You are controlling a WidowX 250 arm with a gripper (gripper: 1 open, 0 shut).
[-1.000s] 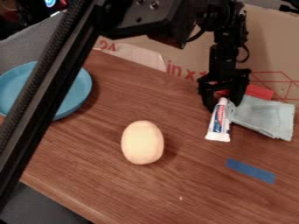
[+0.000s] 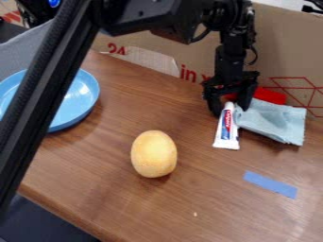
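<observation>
My gripper (image 2: 229,95) is low at the back right of the wooden table, over a red object (image 2: 267,95) near the cardboard. A white toothpaste tube (image 2: 228,128) stands out just below the fingers, lying beside a folded pale blue cloth (image 2: 273,123). The gripper is open; its fingers touch the tube and cloth, but whether they touch the red object is hard to tell.
A blue plate (image 2: 70,106) sits at the left. A potato-like yellow object (image 2: 154,153) lies in the middle front, and a strip of blue tape (image 2: 269,184) at the right. Cardboard (image 2: 171,57) walls the back.
The gripper has shifted slightly to the left, the tube and cloth sliding along with it. The lighting differs from a second ago.
</observation>
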